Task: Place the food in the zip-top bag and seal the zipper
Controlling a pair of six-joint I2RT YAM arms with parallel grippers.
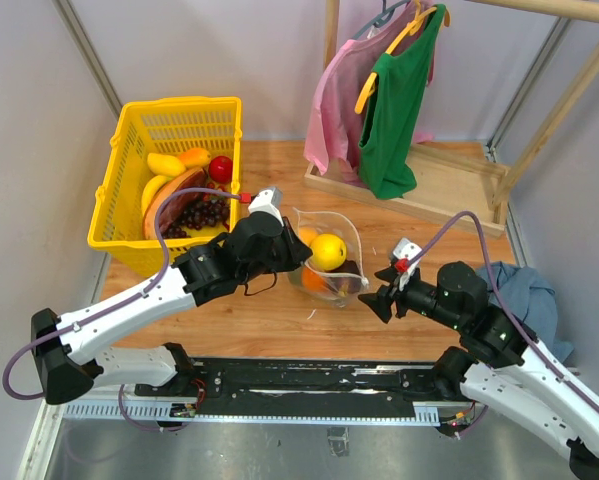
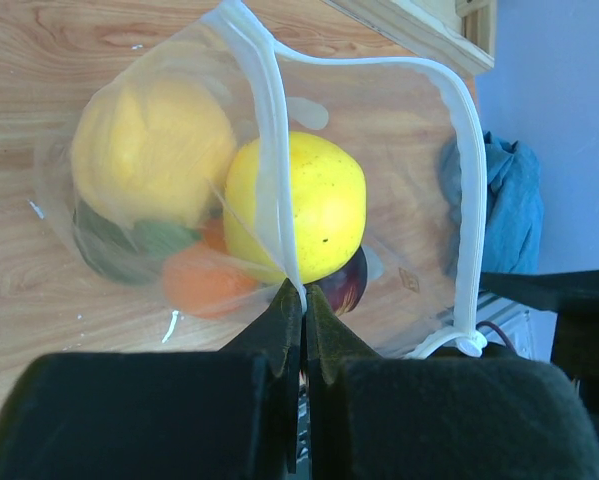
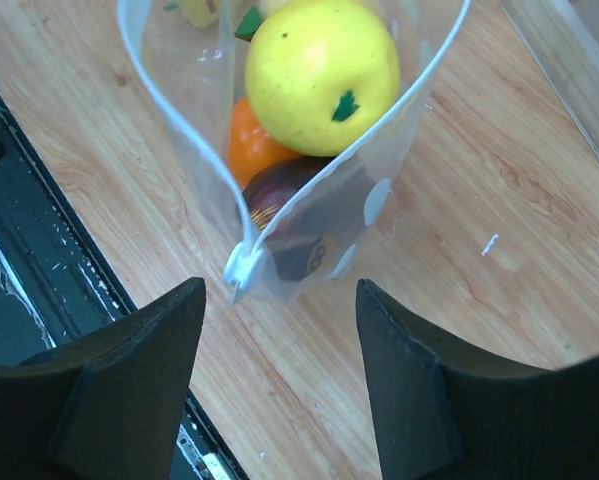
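Note:
On the table stands the clear zip top bag (image 1: 336, 222), its mouth spread wide. Inside it are a yellow fruit (image 2: 309, 205), an orange food (image 3: 254, 145), a dark purple food (image 3: 284, 185) and, behind the film, a larger pale-yellow one (image 2: 154, 150). My left gripper is shut on the bag's white zipper edge, pinching it at the near left side of the mouth. Next to the bag's right corner, my right gripper stands open with nothing between its fingers; the white zipper end (image 3: 244, 265) lies just beyond the fingertips.
A yellow basket (image 1: 101, 215) with several fruits is at the left. The clothes rack's wooden base (image 1: 449, 190) holds space at the back right, with a pink and a green garment (image 1: 404, 120) hanging. A blue cloth (image 1: 524, 300) lies at the right edge.

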